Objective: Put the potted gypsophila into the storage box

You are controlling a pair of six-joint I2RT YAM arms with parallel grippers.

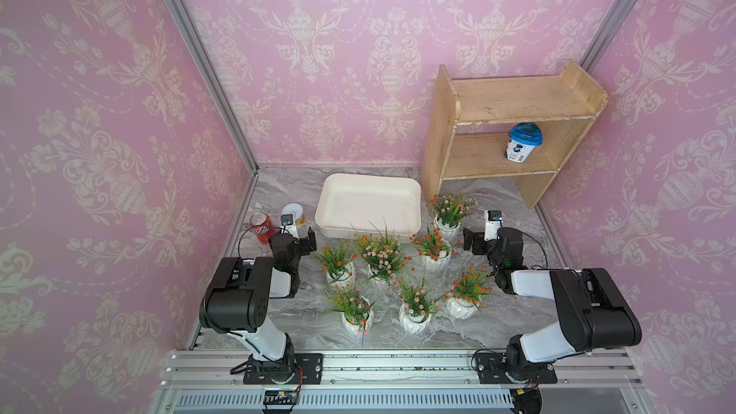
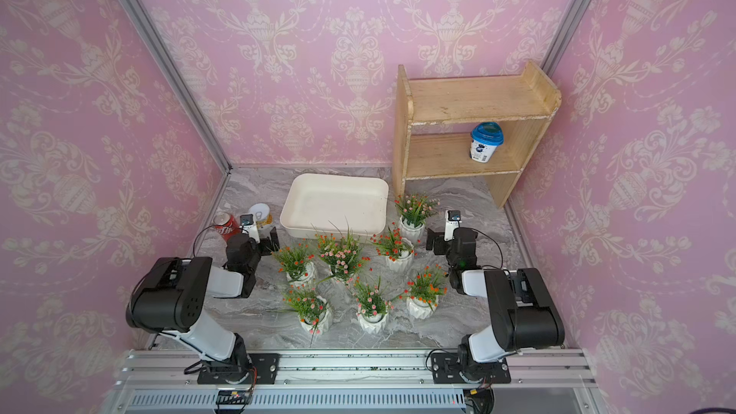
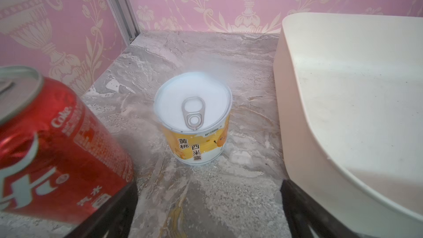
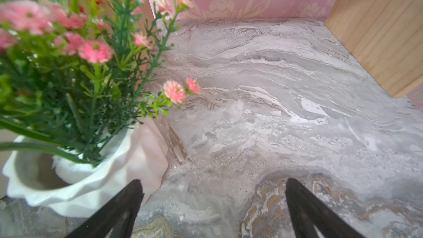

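Several white pots with green leaves and pink or orange flowers stand on the marbled table, among them a pink-flowered potted gypsophila at the shelf's foot, which is large at the left of the right wrist view. The cream storage box lies at the back, its visible inside bare. My left gripper stands open near the box's front left corner, nothing between its fingers. My right gripper is open and empty too, just right of that back plant. In the wrist views, dark fingers and fingers are spread wide apart.
A red Coke can and a yellow-labelled tin stand by my left gripper. The wooden shelf, holding a blue-lidded cup, rises at the back right. Plants crowd the middle; bare tabletop lies beyond my right fingers.
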